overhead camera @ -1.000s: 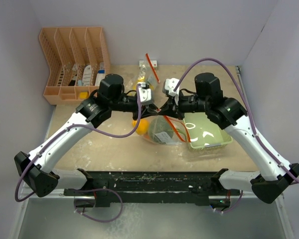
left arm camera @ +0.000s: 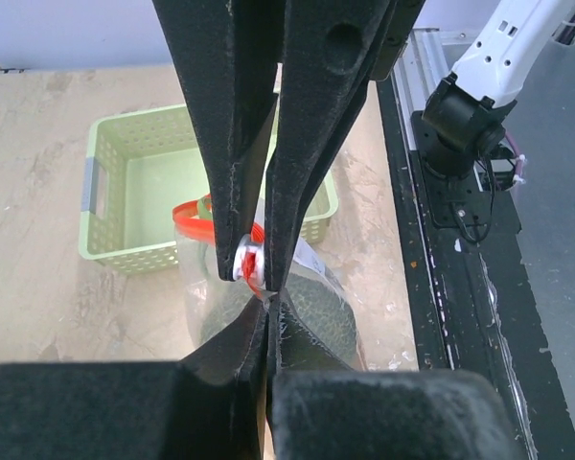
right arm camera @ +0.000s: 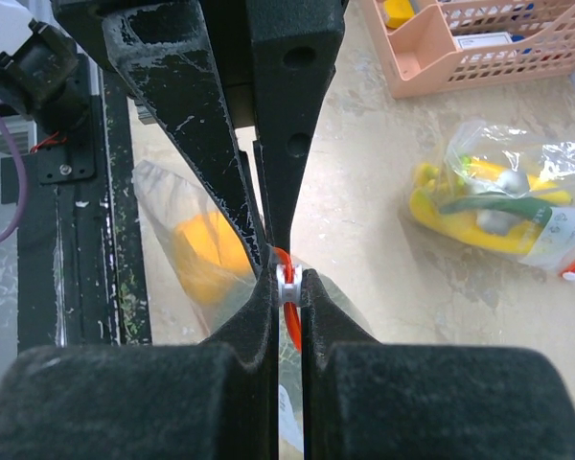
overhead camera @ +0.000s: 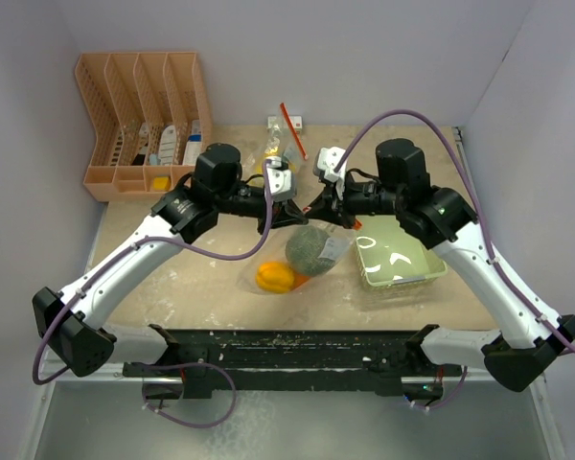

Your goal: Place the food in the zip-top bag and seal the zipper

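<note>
A clear zip bag hangs at the middle of the table, holding a yellow pepper (overhead camera: 274,276) and a grey-green rounded item (overhead camera: 309,251). Its red zipper (right arm camera: 289,326) has a white slider. My left gripper is shut at the slider and red strip; whether it grips them is hard to see. My right gripper is shut on the zipper end. The two grippers meet above the bag. A second bag with yellow food (right arm camera: 474,206) and a red zipper lies at the back.
An orange divided organiser (overhead camera: 96,182) stands at the back left, a green basket (overhead camera: 398,254) at the right, partly under my right arm. The front left of the table is clear.
The bag has swung toward the front, with the pepper now lower and the red zipper mostly hidden under the grippers. The left gripper has shifted slightly.
</note>
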